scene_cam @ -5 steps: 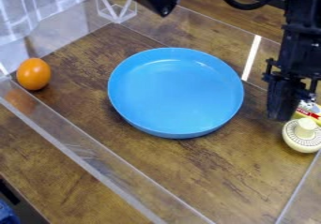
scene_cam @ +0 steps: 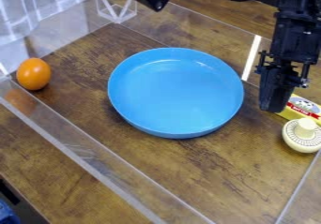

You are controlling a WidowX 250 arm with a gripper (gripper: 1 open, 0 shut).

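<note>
The black gripper (scene_cam: 279, 89) points down at the right side, just right of the blue plate (scene_cam: 175, 89), over a yellow packet (scene_cam: 301, 108) that lies partly under it. Its fingertips are dark and close to the packet's left end; whether they hold it is unclear. A cream, round, knobbed object (scene_cam: 301, 134) lies in front of the packet.
An orange round object (scene_cam: 34, 73) sits at the left on the wooden surface (scene_cam: 126, 171). Clear strips and edges run along the left, back and front. The wood in front of the plate is bare.
The gripper has shifted slightly left, and more of the yellow packet shows. The plate and orange object have not moved.
</note>
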